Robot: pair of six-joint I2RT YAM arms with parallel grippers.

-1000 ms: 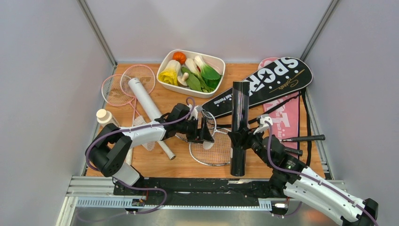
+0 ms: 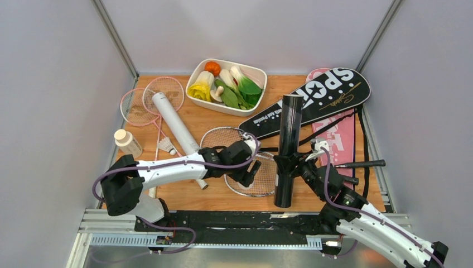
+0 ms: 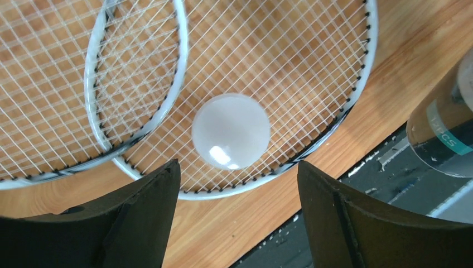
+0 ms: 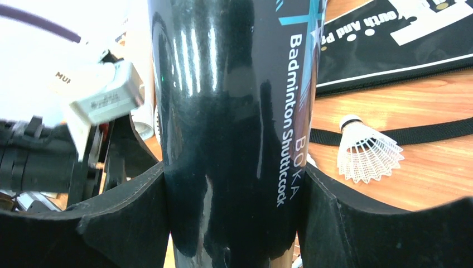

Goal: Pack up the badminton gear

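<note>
My right gripper (image 2: 290,163) is shut on the black shuttlecock tube (image 4: 234,111), held upright in the top view's middle-right. My left gripper is open above a white round cap (image 3: 231,132) lying on a racket's strings (image 3: 301,67), with nothing between its fingers. Pink rackets (image 2: 131,106) and a white tube (image 2: 178,123) lie at left, with a shuttlecock (image 2: 166,144) near them; another shuttlecock (image 4: 368,151) shows in the right wrist view. The black bag (image 2: 334,95) lies over a pink one (image 2: 334,145) at right.
A white bin (image 2: 195,103) of vegetables stands at the back. A cream bottle (image 2: 127,142) stands at the left edge. Bare table shows along the front left.
My left gripper has swung right and forward, over the cap. The right gripper and its tube have shifted only slightly right.
</note>
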